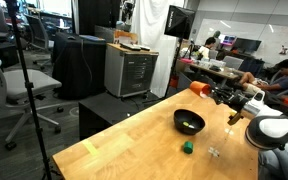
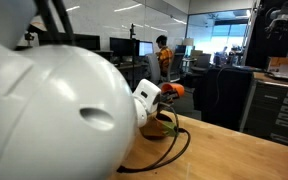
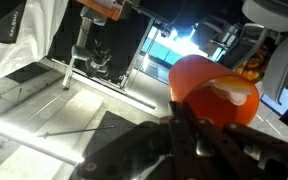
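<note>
An orange cup (image 1: 201, 89) is held up above the far side of the table, tipped on its side in exterior view 1. My gripper (image 1: 220, 97) is shut on it. The wrist view shows the orange cup (image 3: 212, 78) close up, with something pale inside its opening and dark finger parts below it. In exterior view 2 the orange cup (image 2: 170, 89) shows only in part behind the arm. A black bowl (image 1: 189, 122) with small yellowish pieces in it stands on the table, nearer than the cup. Close by the bowl lies a small green object (image 1: 188, 147).
The wooden table (image 1: 124, 150) is bare to the left of the bowl. A small pale item (image 1: 214, 153) lies right of the green object. Behind the table stand a dark cabinet (image 1: 127, 72) and office chairs (image 1: 26, 85).
</note>
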